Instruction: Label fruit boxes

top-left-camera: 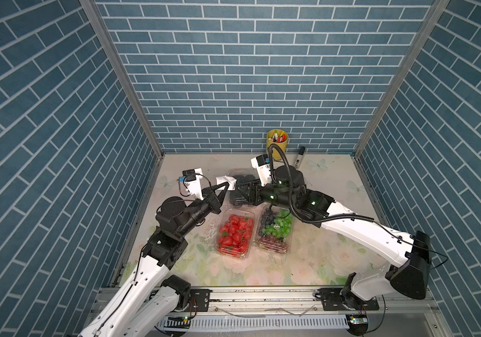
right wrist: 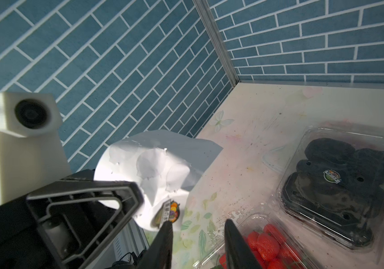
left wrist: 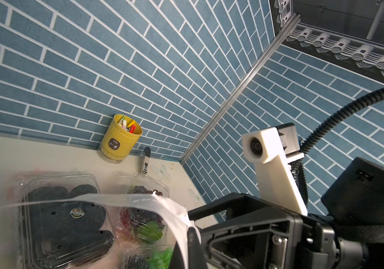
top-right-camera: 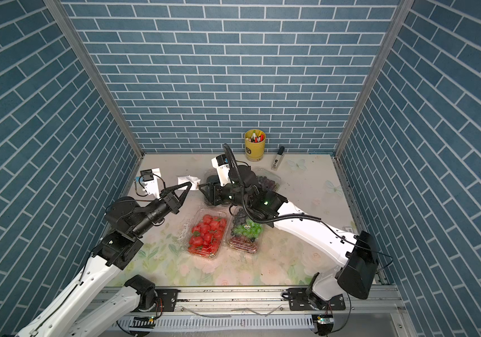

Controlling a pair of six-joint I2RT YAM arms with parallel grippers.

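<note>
A curled white label sheet (right wrist: 156,161) is pinched at the tip of my left gripper (top-left-camera: 228,186), which is shut on it. One small coloured sticker (right wrist: 174,211) shows near its lower edge. To the right of the sheet, my right gripper is open, its fingertips apart with nothing between them. Below the arms, a clear box of red fruit (top-left-camera: 235,233) lies beside a box of green and dark fruit (top-left-camera: 275,227). Behind them is a box of dark fruit (right wrist: 335,188), bearing a round sticker (right wrist: 331,175) on its lid.
Another fruit box (left wrist: 144,210) sits to the right of the dark one, largely hidden by my right arm from above. At the back stand a yellow pen cup (top-left-camera: 277,143) and a marker (top-left-camera: 300,157). The front and right of the table are clear.
</note>
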